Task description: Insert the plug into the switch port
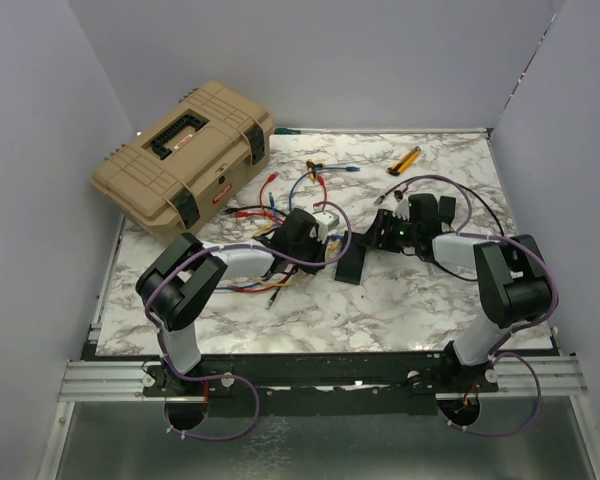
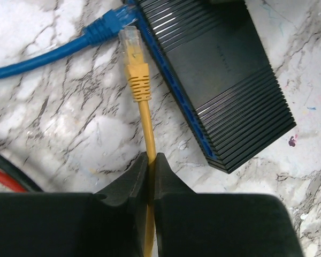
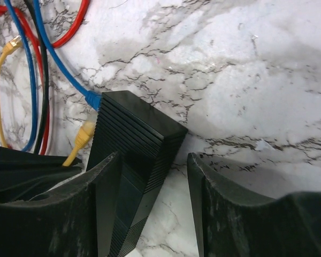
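The black switch point(image 1: 350, 262) lies between my grippers; in the left wrist view its ridged body point(image 2: 219, 80) shows a blue port strip. A blue cable's plug point(image 2: 104, 27) is at that strip. A yellow plug point(image 2: 136, 72) lies beside it, its tip close to the strip, and my left gripper is closed around the yellow cable point(image 2: 148, 128) below the plug. My right gripper is at the back right end of the switch point(image 3: 123, 134), its fingers apart.
A tan case point(image 1: 185, 155) fills the back left. Tangled red, black and blue cables lie around the left gripper. A yellow tool point(image 1: 405, 160) lies at the back right. The front of the marble table point(image 1: 390, 320) is fairly clear.
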